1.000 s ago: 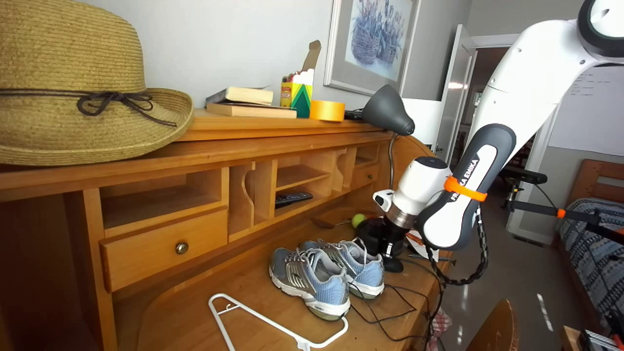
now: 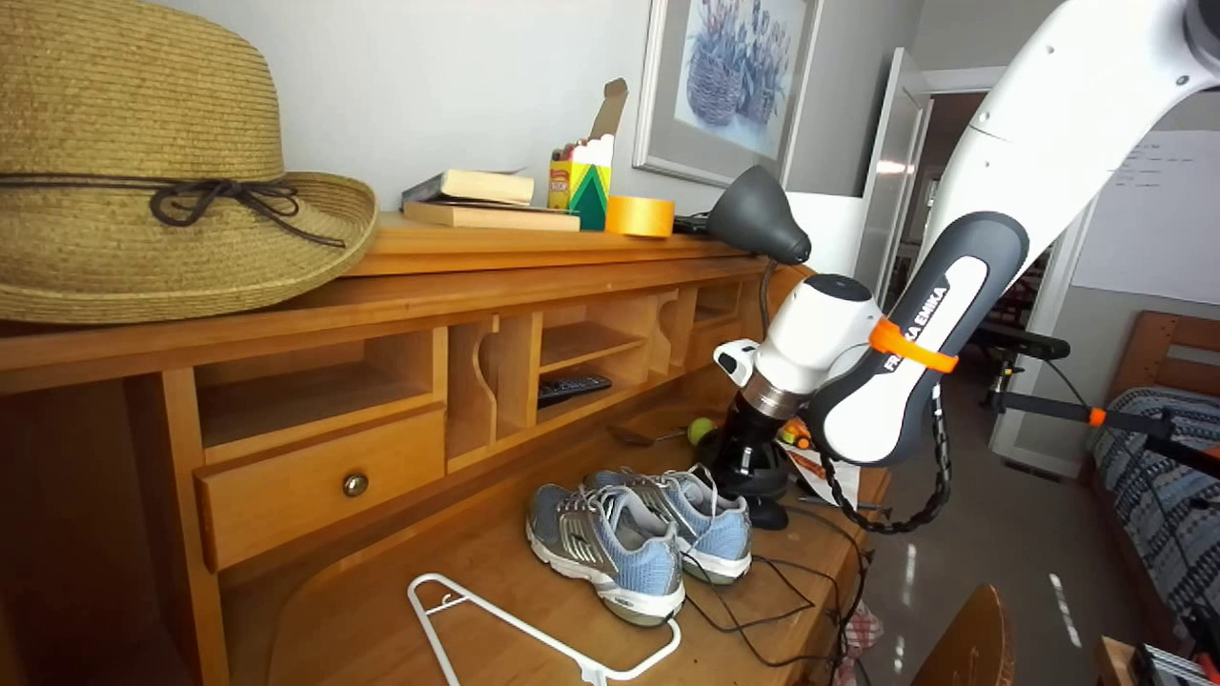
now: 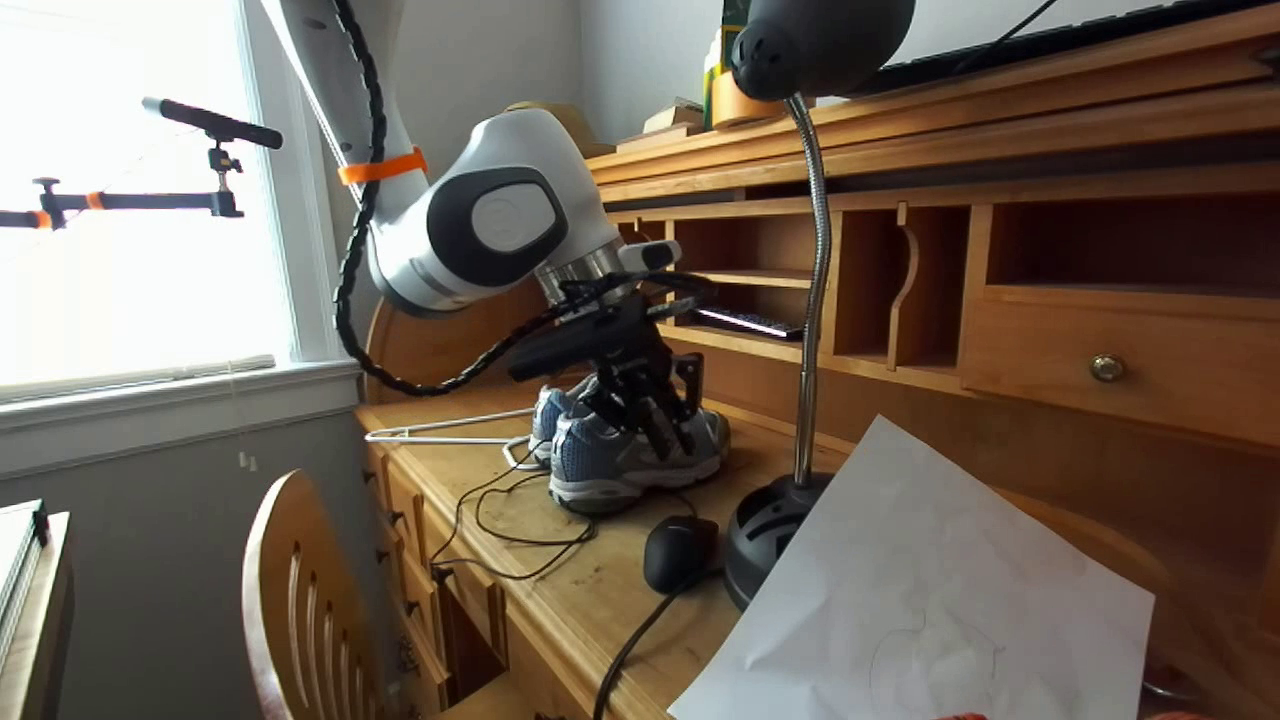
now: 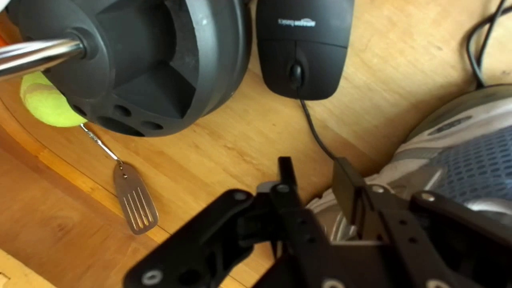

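My gripper is partly open in the wrist view, its two black fingers apart with nothing visibly held between them. The grey and blue sneaker [image 4: 461, 158] lies below and to the right of the fingers, its toe partly hidden by them. Exterior view 2 has the gripper [image 3: 672, 442] in front of that sneaker [image 3: 600, 458]; whether they touch cannot be told. A pair of sneakers [image 2: 618, 560] sits side by side on the desk in exterior view 1. There, the fingers blend into the dark lamp base behind.
The lamp base [image 4: 216, 53] and a black mouse [image 4: 302, 48] stand close by. A tennis ball [image 4: 48, 101] and a slotted spatula [image 4: 135, 197] lie near the desk's back edge. Cables [image 2: 755, 617] and a white hanger [image 2: 520, 623] surround the shoes. Paper [image 3: 924, 588] lies beyond the lamp.
My arm has risen, and the wrist has shifted slightly left in exterior view 1. The shoes, hanger and lamp are where they were.
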